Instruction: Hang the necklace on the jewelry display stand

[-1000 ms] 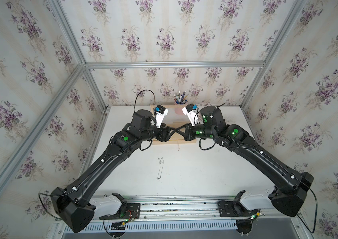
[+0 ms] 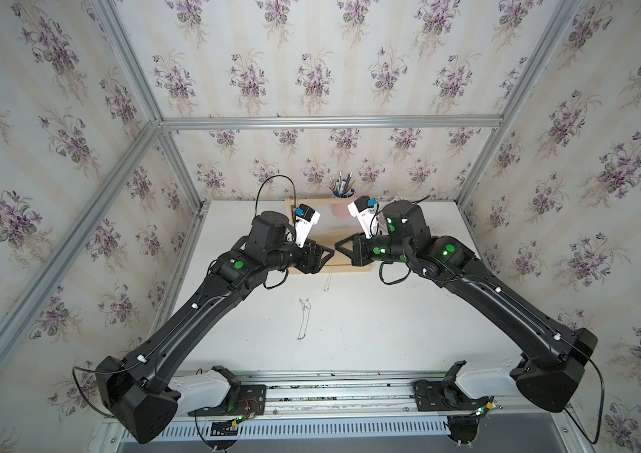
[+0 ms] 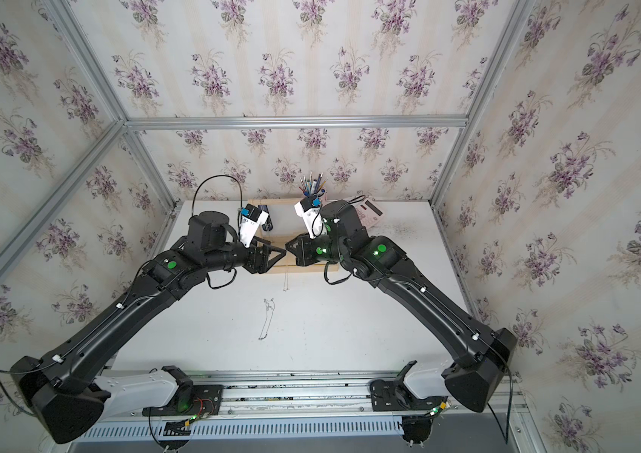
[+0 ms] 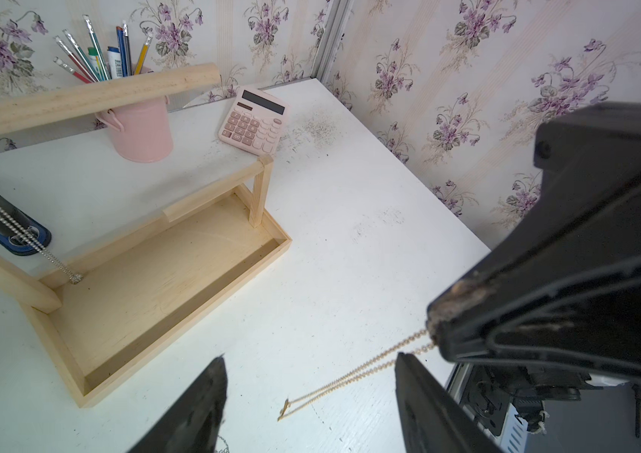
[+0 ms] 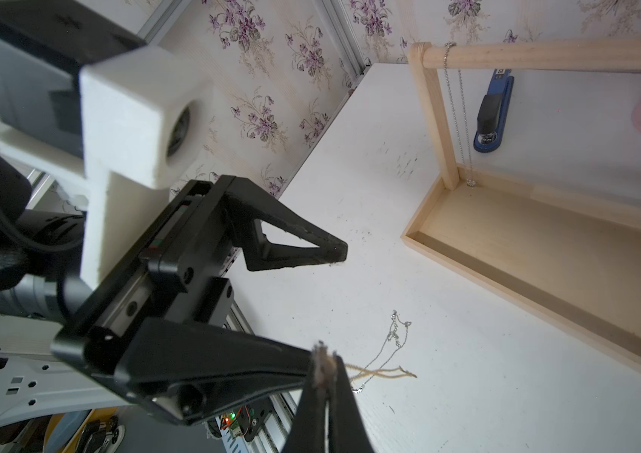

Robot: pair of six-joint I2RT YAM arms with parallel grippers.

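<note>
The wooden display stand [image 5: 547,54] has a silver necklace [image 5: 462,120] draped over its bar near one end. A gold chain [image 4: 350,377] hangs from the tip of my right gripper, which is shut on it. My left gripper stands open with nothing between its fingertips, just short of the right one, over the front of the stand. Another silver chain [image 2: 304,318] lies loose on the white table below.
Behind the stand are a pink cup [image 4: 139,132] with pencils, a pink calculator [image 4: 252,120] and a blue stapler [image 5: 494,113]. The table [image 2: 418,317] is clear at front right; the stand's tray [image 4: 154,271] is empty in the middle.
The two grippers have drawn slightly apart, the left one's fingers no longer overlapping the right one's. The hanging chain has swung a little to the left.
</note>
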